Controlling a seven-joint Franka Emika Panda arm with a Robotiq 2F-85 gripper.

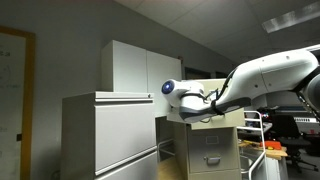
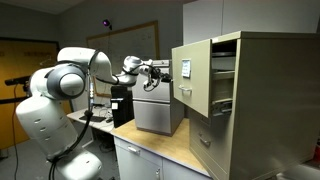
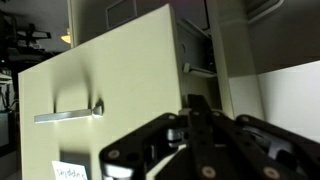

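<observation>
A beige cabinet door (image 3: 100,100) fills the left of the wrist view, with a metal handle (image 3: 68,116) and a small white label (image 3: 72,171) on its face. The door (image 2: 192,78) stands swung out from the tall cabinet (image 2: 270,100) in exterior view 2. My black gripper is shut at the door's edge, and nothing shows between its fingers. Exterior view 2 puts the gripper (image 2: 166,74) by the door's free edge. Whether its fingertips touch the door I cannot tell.
Drawers (image 1: 210,150) of a filing cabinet stand behind the arm, and a wooden counter (image 2: 165,142) runs below it. White wall cabinets (image 1: 128,68) rise behind the door. Open floor lies left of the counter in exterior view 2.
</observation>
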